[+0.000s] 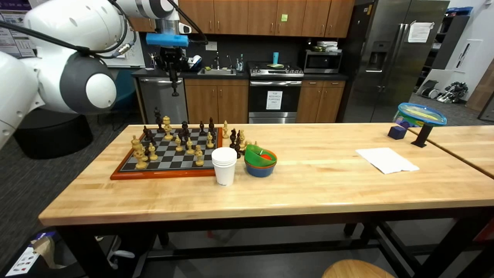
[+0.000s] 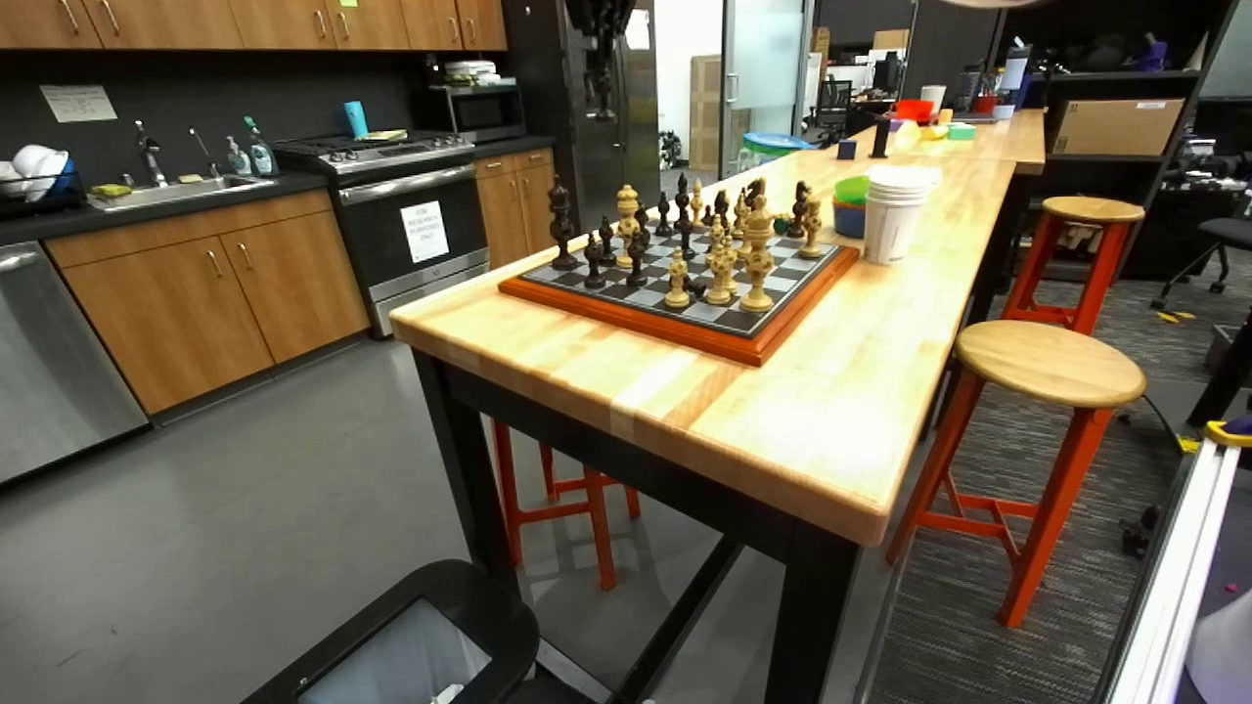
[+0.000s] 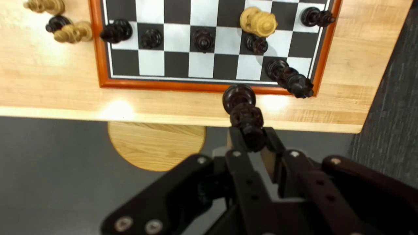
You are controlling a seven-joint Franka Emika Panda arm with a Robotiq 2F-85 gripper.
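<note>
My gripper is shut on a dark chess piece (image 3: 246, 113), gripping its top end while its round base points away from the fingers. In exterior view 1 this piece hangs in the air, well above the far side of the chessboard (image 1: 180, 174), under my gripper (image 1: 173, 69). On the board, dark and light pieces stand on several squares. A tall dark piece (image 3: 288, 76) and a light piece (image 3: 259, 21) show near the board's corner in the wrist view. The held piece also shows at the top of exterior view 2.
White stacked cups (image 1: 224, 166) and nested bowls (image 1: 260, 169) stand beside the board. Several chess pieces (image 3: 72, 32) stand off the board, on the table. A paper sheet (image 1: 387, 160) and a small dark box (image 1: 397, 132) lie farther right. Much of the table's front is clear.
</note>
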